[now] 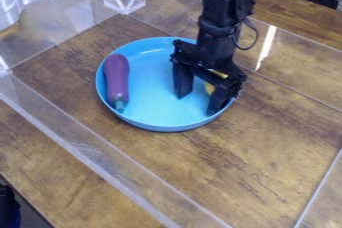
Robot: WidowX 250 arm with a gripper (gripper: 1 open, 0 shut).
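A blue round tray (pixel 155 108) sits on the wooden table. A purple eggplant (pixel 116 76) lies along its left side. On the right side of the tray, the black gripper (pixel 201 88) is lowered with its fingers spread open around a small yellow object (pixel 210 88), which is mostly hidden by the fingers. I cannot tell whether the fingers touch it.
The wooden table (pixel 241 172) is clear in front and to the right of the tray. A clear plastic edge runs along the lower left, and more clear plastic stands at the upper left.
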